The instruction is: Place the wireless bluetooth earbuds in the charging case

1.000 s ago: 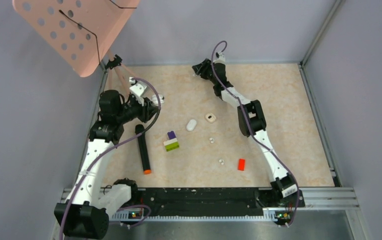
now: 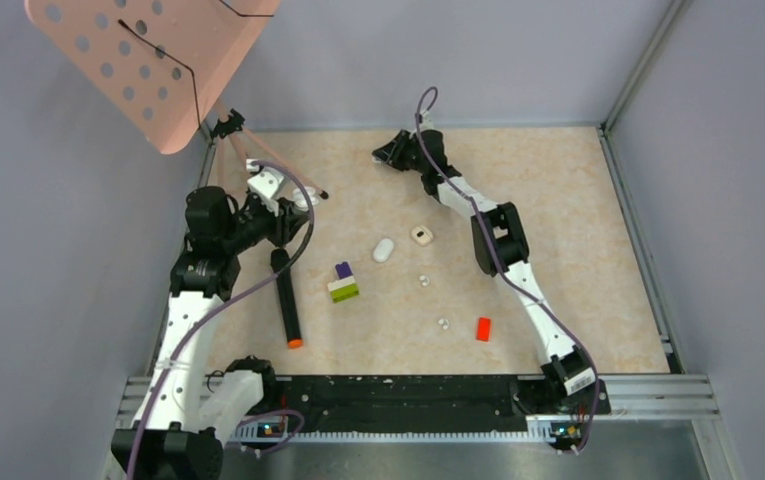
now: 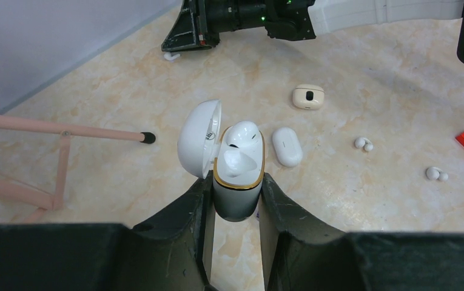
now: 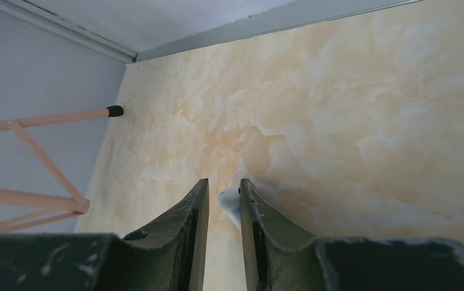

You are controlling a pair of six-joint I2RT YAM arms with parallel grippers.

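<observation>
My left gripper (image 2: 293,225) is shut on an open white charging case (image 3: 236,200) with a gold band and its lid raised, held upright at the table's left. My right gripper (image 2: 383,158) is near the back middle, low over the table; a small white earbud (image 4: 229,199) shows at its fingertips, partly hidden by one finger. In the left wrist view, loose earbud pairs (image 3: 363,143) lie on the table.
A white oval case (image 2: 383,250), a cream case (image 2: 422,235), coloured blocks (image 2: 343,291), a red block (image 2: 483,329) and a black cylinder (image 2: 286,298) lie about. A pink stand fills the back left; the right side is clear.
My right gripper has moved left and slightly toward the front with the small white piece at its tips. The left gripper, with the case, has shifted slightly left.
</observation>
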